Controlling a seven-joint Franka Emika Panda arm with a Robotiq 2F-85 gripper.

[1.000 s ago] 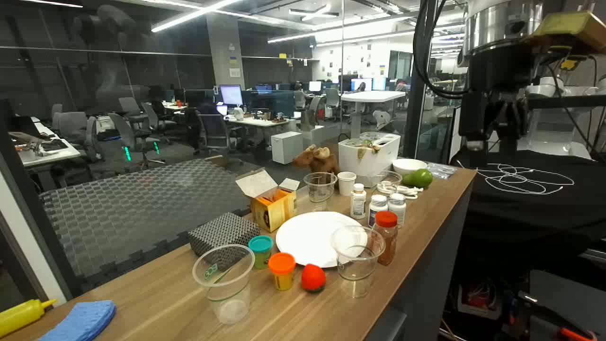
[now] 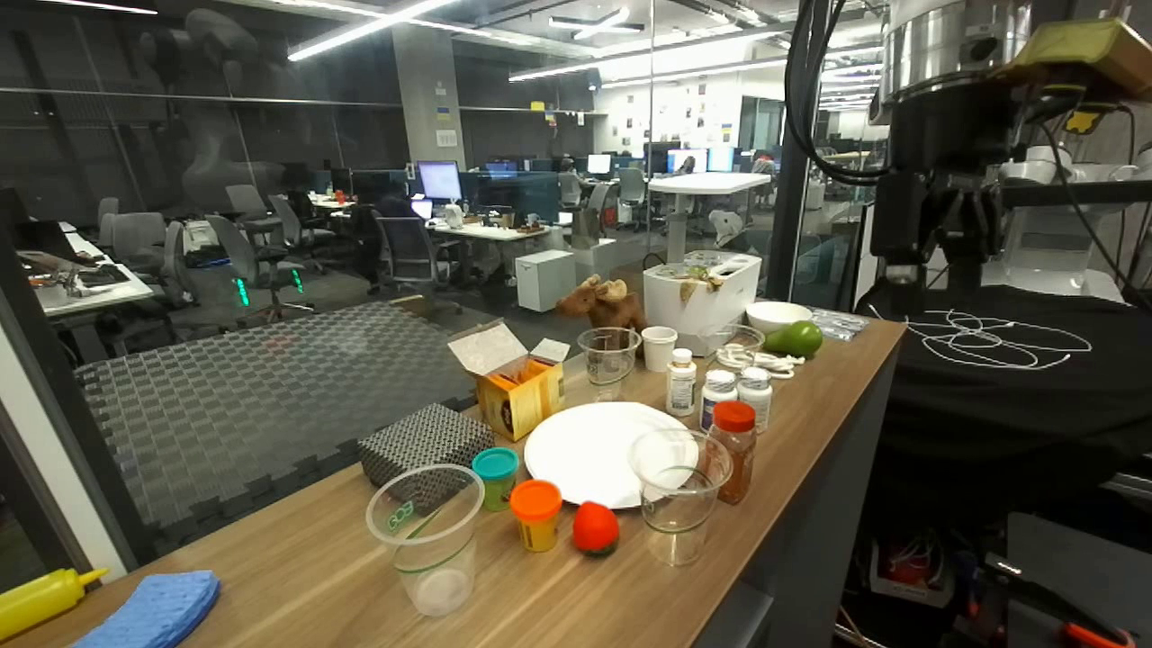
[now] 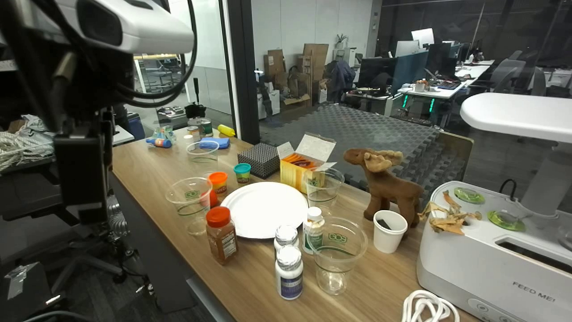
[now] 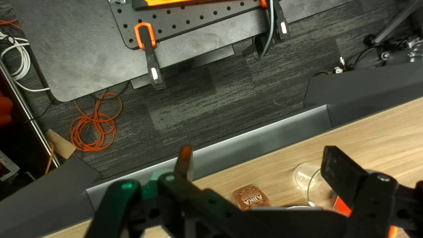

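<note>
My gripper (image 2: 936,270) hangs off the counter's right side in exterior view 1, above the dark area and apart from every object. Its fingers stand open and hold nothing; in the wrist view the fingers (image 4: 341,168) are wide apart. On the counter, a white plate (image 2: 589,452) lies bare. Around it are a red-lidded spice bottle (image 2: 734,454), a clear cup (image 2: 678,518), a red ball-like object (image 2: 595,529), an orange-lidded tub (image 2: 536,517) and a teal-lidded tub (image 2: 496,479). Another clear cup (image 2: 434,551) stands nearer the camera.
Several white bottles (image 3: 289,273) crowd the plate's near side in exterior view 2. Behind stand an open yellow box (image 3: 293,174), a brown moose toy (image 3: 394,188), a paper cup (image 3: 389,239) and a white planter (image 3: 461,263). Bare wood shows by the blue cloth (image 2: 157,610).
</note>
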